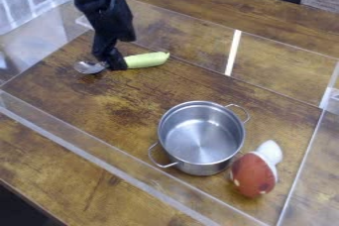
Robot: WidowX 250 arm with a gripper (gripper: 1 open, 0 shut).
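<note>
My black gripper (106,59) stands open at the upper left, low over the left end of a pale green vegetable (145,59) lying on the wooden table. Just left of it is a shiny metal utensil (90,67), perhaps a spoon, partly hidden by the gripper. A steel pot (200,136) with two wire handles sits at the lower middle.
A red and white object (255,174), perhaps a toy mushroom, lies right of the pot, with a white piece behind it. Clear plastic walls border the work area. The wooden table (79,141) is mostly clear left of the pot.
</note>
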